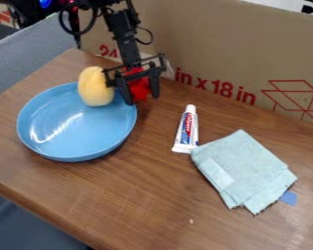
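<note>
The black gripper [136,70] is over a red object [140,90] at the back right rim of the blue plate [70,127]. It stands open around or just above the red object; exact contact is hard to tell. A yellow, rounded object [94,86] is just left of the gripper, on or at the plate's back edge. A toothpaste tube [187,130] lies to the right of the plate.
A folded pale blue cloth [245,168] lies at the right, with a small blue tape piece beside it. A cardboard wall [235,44] closes off the back. The wooden table [159,205] is clear in front.
</note>
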